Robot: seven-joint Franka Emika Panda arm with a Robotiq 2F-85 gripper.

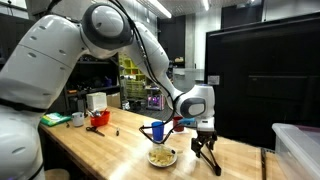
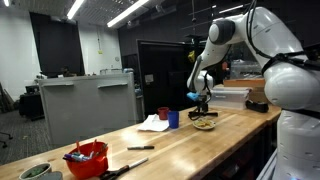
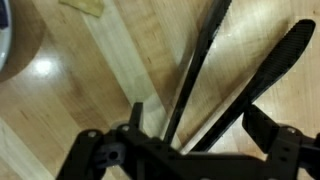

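Black tongs (image 3: 195,70), or a similar two-armed utensil, lie slanting on the wooden table; the textured end of one arm (image 3: 277,62) points to the upper right in the wrist view. My gripper is open above them, and both arms run through the space between its fingers. In exterior view 1 the gripper (image 1: 205,140) points down just over the tongs (image 1: 211,163). Whether its fingertips touch them cannot be told. A plate of yellowish food (image 1: 161,155) sits to the left of the gripper.
A blue cup (image 2: 173,119) and a red cup (image 2: 163,113) stand behind the plate. Further along the table are a red basket (image 2: 88,158) and several dark-handled utensils. A translucent bin (image 1: 298,145) borders the right side. Bare tabletop lies around the tongs.
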